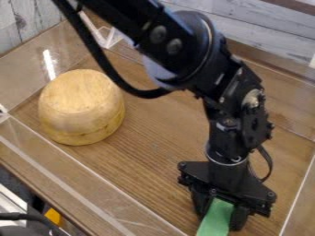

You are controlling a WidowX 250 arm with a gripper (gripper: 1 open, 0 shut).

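Note:
A green strip-like object (pixel 215 221) lies at the bottom edge of the camera view, on the wooden floor of a clear-walled box. My black gripper (pixel 222 205) is down over its upper part, shut on it, with the fingertips mostly hidden under the gripper's body. A round yellow wooden object (pixel 79 106) rests at the left.
The wooden floor (pixel 135 166) is clear between the round object and my gripper. Transparent walls edge it at the lower left and right, with pale planks (pixel 259 28) behind. A dark cable loops beside the arm.

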